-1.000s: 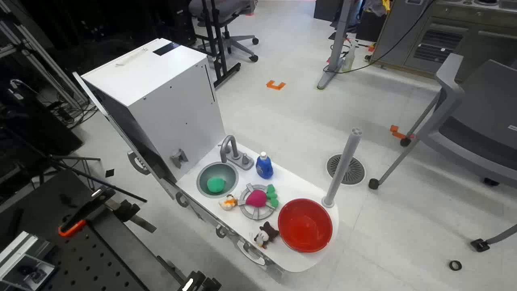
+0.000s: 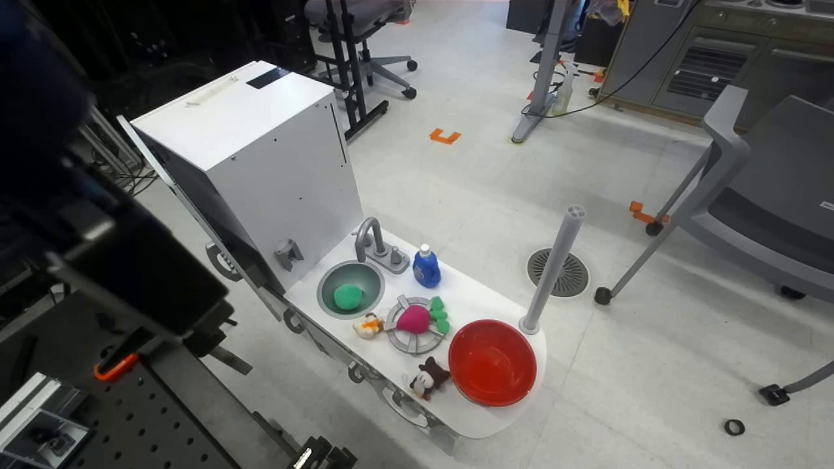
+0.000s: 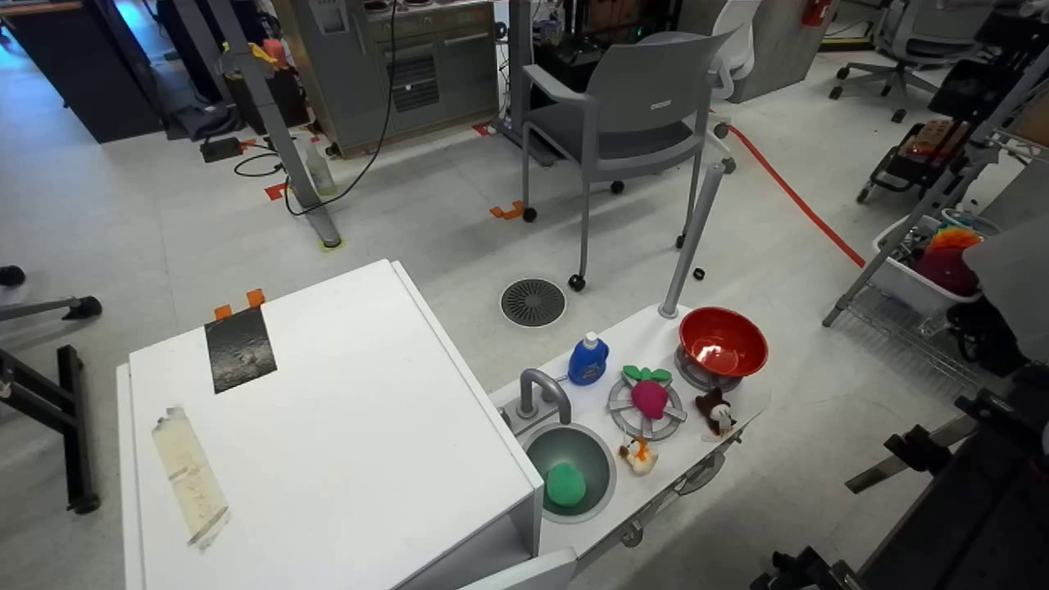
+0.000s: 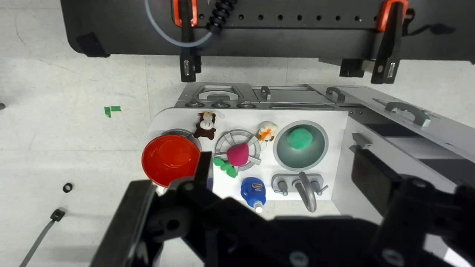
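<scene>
My gripper stands open high over the toy kitchen, with wide-spread dark fingers [image 4: 203, 167] and nothing between them. Blurred at the left of exterior view 1 is the arm [image 2: 148, 270]. On the counter [image 2: 485, 426] are a red bowl [image 2: 492, 363], a pink vegetable with green leaves [image 2: 412, 319] on a grey burner ring, and a blue bottle [image 2: 426, 266]. A green lump [image 4: 300, 138] lies in the grey sink [image 4: 291, 156]. Two small plush toys rest near the front edge: one brown and white [image 4: 205, 125], one cream with orange [image 4: 267, 131].
Beside the sink rises a grey faucet [image 3: 547, 395]. The tall white cabinet [image 3: 324, 462] borders the counter, its door [image 2: 184, 199] standing open. A grey post [image 2: 552, 270] stands at the counter's back corner. A dark perforated table [image 2: 133, 406] lies across a gap in front.
The dark arm has come into exterior view 1 from the left, covering the upper left side. The toys, bowl and bottle have not moved.
</scene>
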